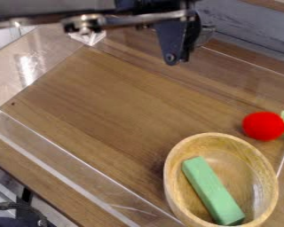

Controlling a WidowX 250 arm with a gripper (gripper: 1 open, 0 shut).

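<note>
The robot arm (169,35) reaches over the top of the camera view, high above the wooden table, in dark and metal parts; its fingertips are not clearly visible. At the lower right a wooden bowl (180,177) holds a green block (212,189), lying slanted inside. A red round object (262,126) with a light green piece beside it lies at the right edge, just behind the bowl.
The middle and left of the wooden table (109,115) are clear. Transparent edging runs along the left and front-left side, and a pale wall or ledge borders the back right.
</note>
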